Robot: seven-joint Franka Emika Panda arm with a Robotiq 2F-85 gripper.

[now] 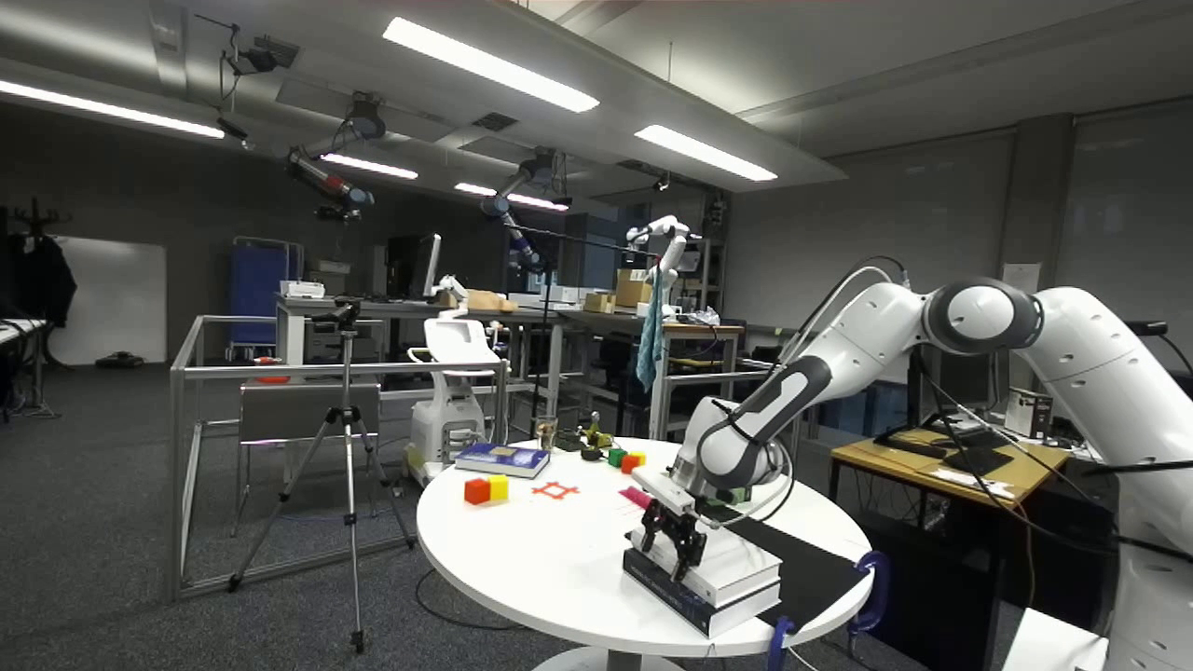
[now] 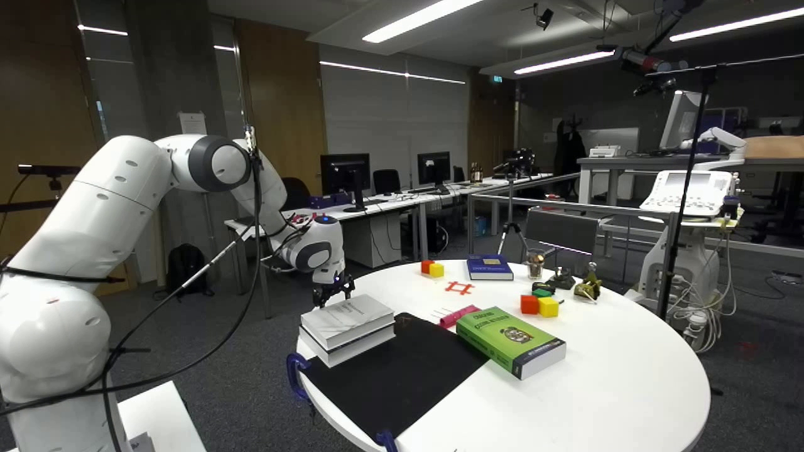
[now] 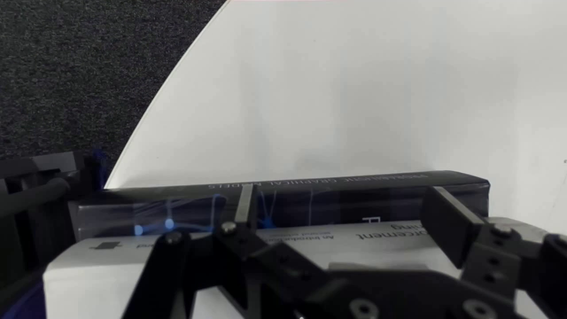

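My gripper stands open, its two fingers well apart, in the wrist view. It is low over a stack of two thick books near the table edge. The upper white book (image 1: 727, 564) lies flat on a dark-spined book (image 1: 671, 589). In the wrist view the fingers reach over the white book's spine (image 3: 340, 234), with the dark book's spine (image 3: 319, 204) beyond. From exterior view 2, the gripper (image 2: 331, 292) is at the far side of the stack. Whether the fingers touch either book, I cannot tell.
A black mat (image 2: 399, 373) lies beside the stack, clamped by blue clamps (image 2: 298, 375). Around the white table (image 2: 603, 388) are a green book (image 2: 509, 339), a pink object (image 2: 458, 316), coloured blocks (image 2: 539, 305) and a blue book (image 2: 490, 267). Bare tabletop lies in front of the stack.
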